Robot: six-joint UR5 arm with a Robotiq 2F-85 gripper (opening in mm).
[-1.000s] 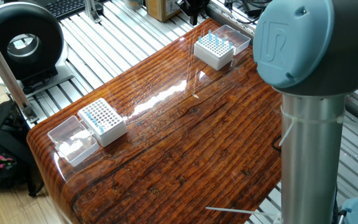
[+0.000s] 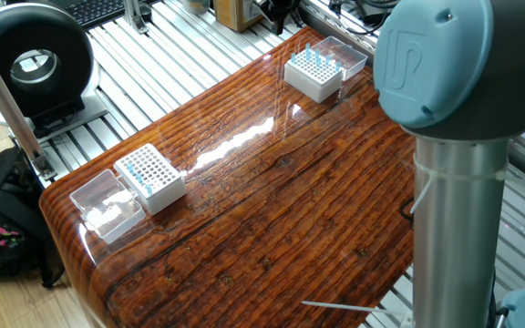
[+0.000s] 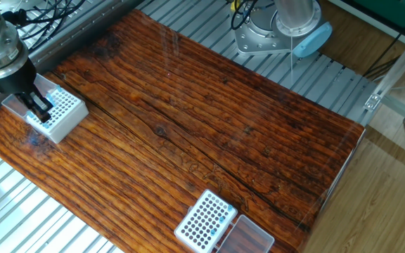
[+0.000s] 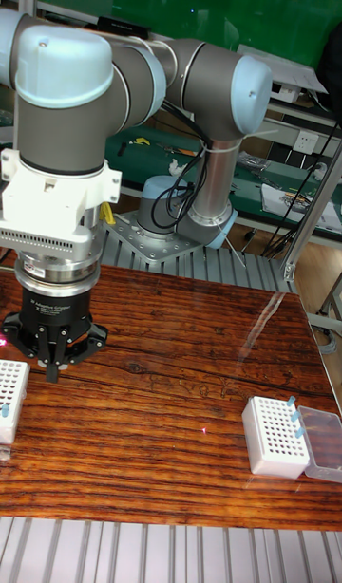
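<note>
Two white tip racks with round holes stand on the glossy brown wooden table. One rack is at the far end in exterior view 1, with several blue pieces standing up from it. The other rack is at the left end and has blue pieces along one side. My black gripper appears over the first rack in exterior view 2, hiding part of it. In exterior view 3 the gripper points down, beside that rack in the picture. Whether its fingers are together or slightly apart is unclear.
Clear open lids lie beside both racks. The wooden table is bare between them. A black ring-shaped device stands off the table, and cables run near the gripper's end.
The arm's blue joint cap has shifted very slightly to the right, and the gripper at the top edge has moved a little. Both racks look unmoved.
</note>
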